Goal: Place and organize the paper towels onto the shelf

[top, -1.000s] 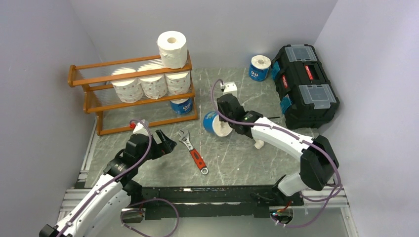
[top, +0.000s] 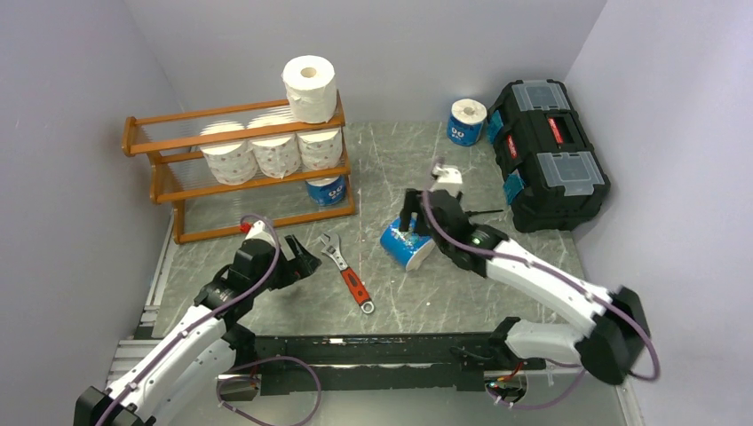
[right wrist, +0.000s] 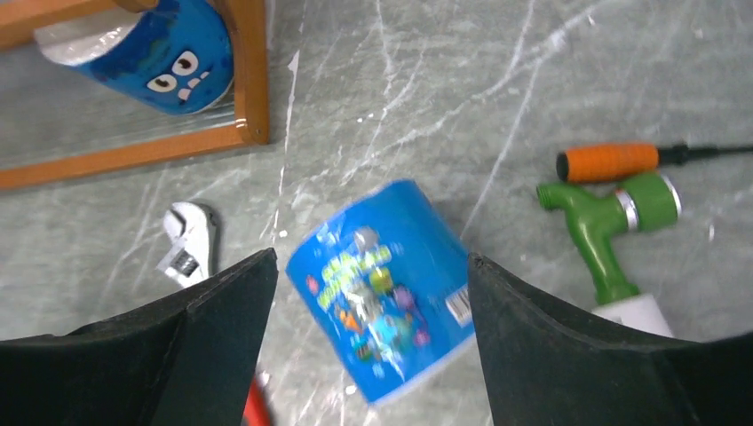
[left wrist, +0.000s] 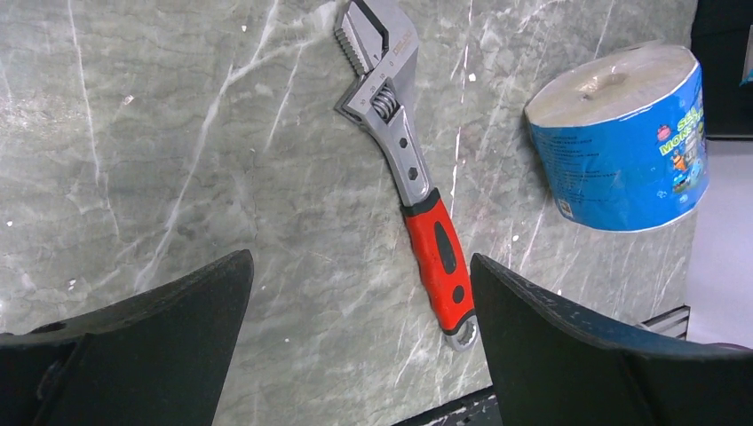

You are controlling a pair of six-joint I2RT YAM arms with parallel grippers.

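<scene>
A blue-wrapped paper towel roll (top: 405,245) lies tipped on its side at mid-table, with its printed wrapper up in the right wrist view (right wrist: 391,284). Over it hovers my right gripper, open, and its fingers look clear of the roll. To the left, my left gripper is open above bare tabletop, nothing between its fingers. The wooden shelf (top: 240,133) carries one white roll (top: 311,89) on top, several white rolls (top: 277,156) in the middle and a blue roll (top: 327,190) at the bottom right. Another blue roll (top: 467,122) stands upright at the back.
An adjustable wrench (top: 350,273) with a red handle lies between the arms. A green hammer (right wrist: 611,229) and an orange-handled screwdriver (right wrist: 613,162) lie right of the tipped roll. Black toolboxes (top: 550,151) fill the back right. Tabletop between shelf and back roll is clear.
The tipped roll has turned and shifted slightly right and toward the front. My right gripper has moved right and is blurred by motion. My left arm has barely moved.
</scene>
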